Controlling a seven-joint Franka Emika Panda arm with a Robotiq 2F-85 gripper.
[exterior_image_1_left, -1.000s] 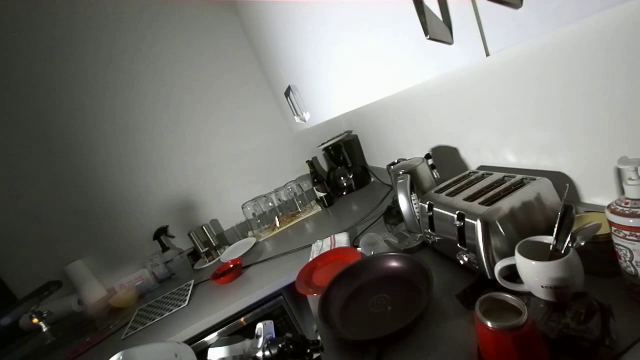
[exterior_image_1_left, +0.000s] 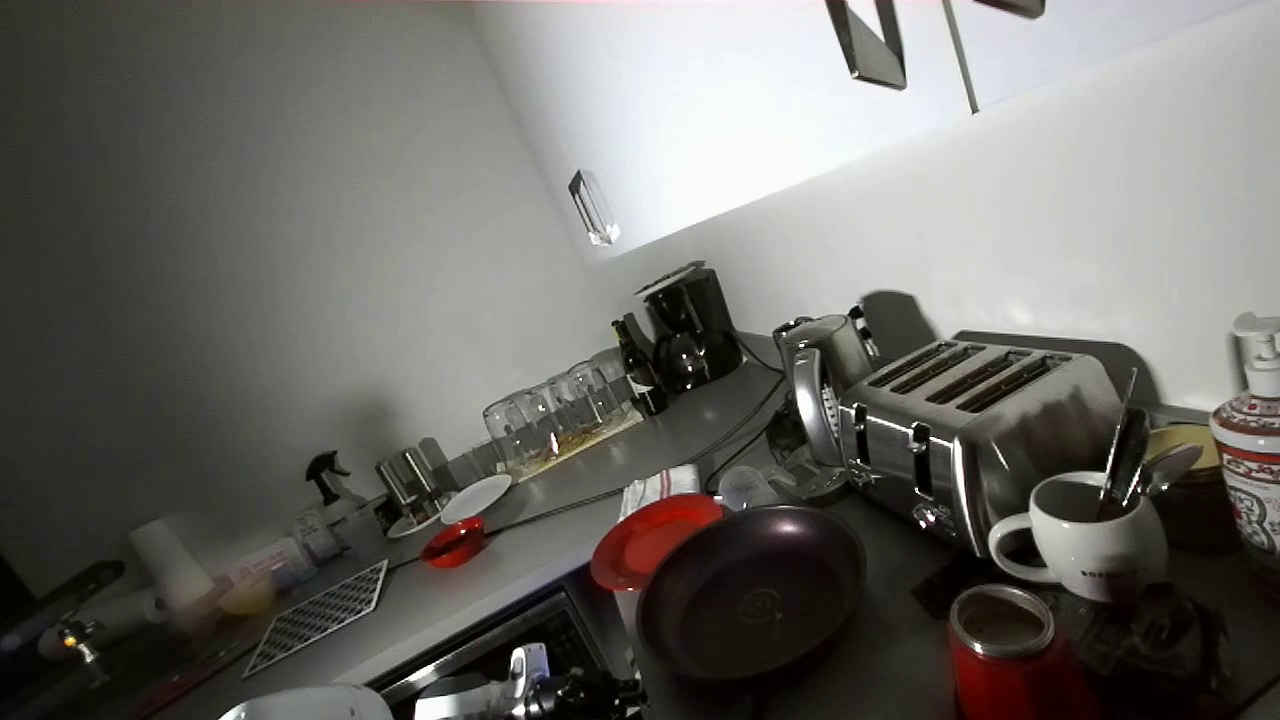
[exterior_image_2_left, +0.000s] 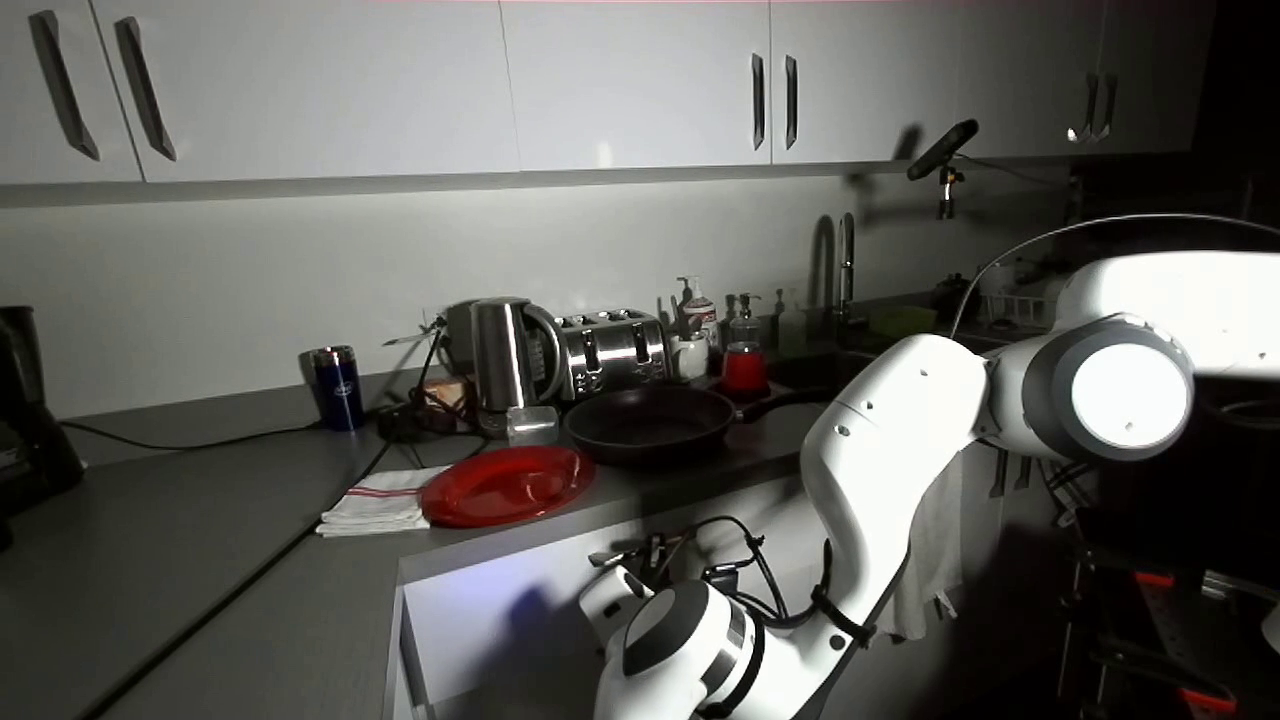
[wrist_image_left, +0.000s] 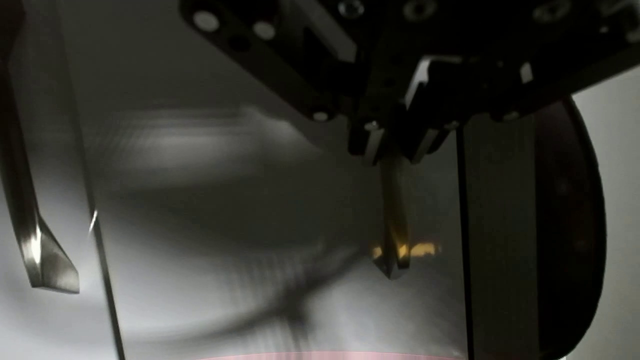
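Note:
In the wrist view, a metal drawer handle (wrist_image_left: 394, 234) runs out from between the fingertips of my gripper, which is shut on it. The handle's upper part is hidden by the fingers. Behind it lies a smooth light drawer front (wrist_image_left: 228, 282) with shadows and a blurred reflection. Exterior view 2 has my arm bent low, with the dark gripper (exterior_image_2_left: 672, 562) in front of the white cabinet front below the counter edge. Only part of the gripper (exterior_image_1_left: 612, 696) shows at the bottom of exterior view 1.
A second handle (wrist_image_left: 51, 264) sits on the neighbouring front. Above my gripper, a black pan (exterior_image_2_left: 654, 422) and a red plate (exterior_image_2_left: 510, 482) rest near the counter's edge. Kettle (exterior_image_2_left: 500, 354) and toaster (exterior_image_2_left: 618, 350) stand behind. The counter (exterior_image_2_left: 216, 540) is mostly clear at left.

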